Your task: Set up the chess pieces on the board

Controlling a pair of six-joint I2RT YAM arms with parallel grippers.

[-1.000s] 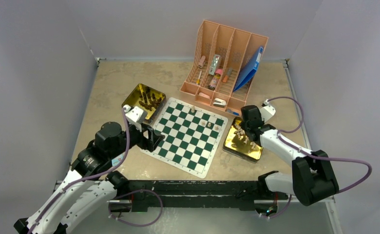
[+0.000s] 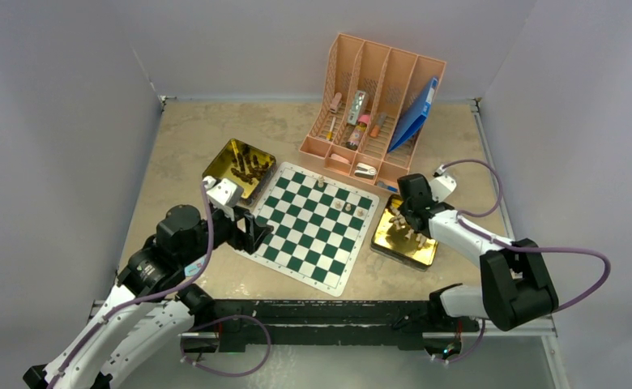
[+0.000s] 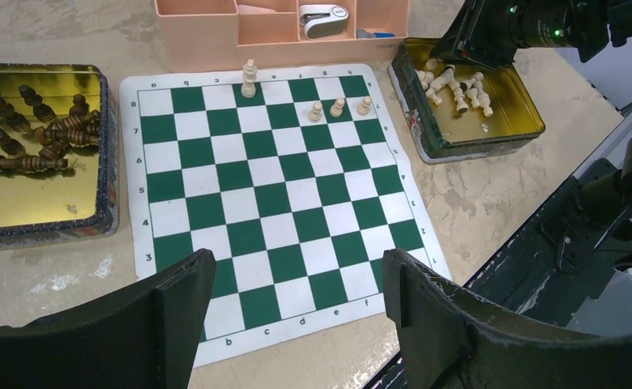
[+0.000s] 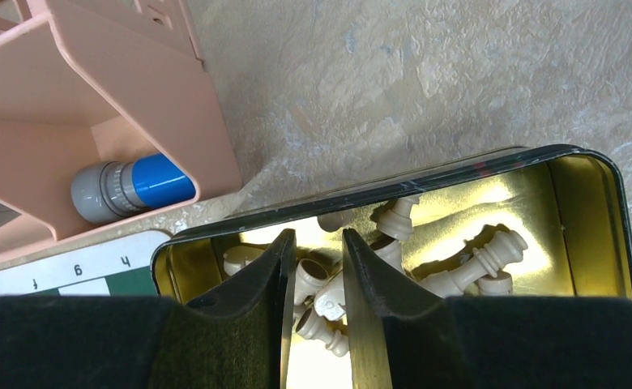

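The green-and-white chessboard (image 3: 252,235) lies mid-table. A taller light piece (image 3: 249,79) stands near its far edge, and three light pawns (image 3: 338,107) stand in a row toward the far right corner. Several light pieces (image 4: 491,258) lie jumbled in the right gold tin (image 4: 600,235); dark pieces (image 3: 23,162) fill the left tin (image 3: 106,166). Over the right tin, my right gripper is partly open, fingers pointing at the pile; light pieces show through the gap, none visibly gripped. My left gripper hangs open and empty above the board's near left part.
A pink organizer (image 2: 377,105) with a blue folder (image 2: 415,116) stands behind the board, its front corner close to the right tin. Bare tabletop (image 2: 459,146) shows right of the organizer.
The right arm has shifted slightly left over the tin. The left arm and the pieces on the board look unmoved.
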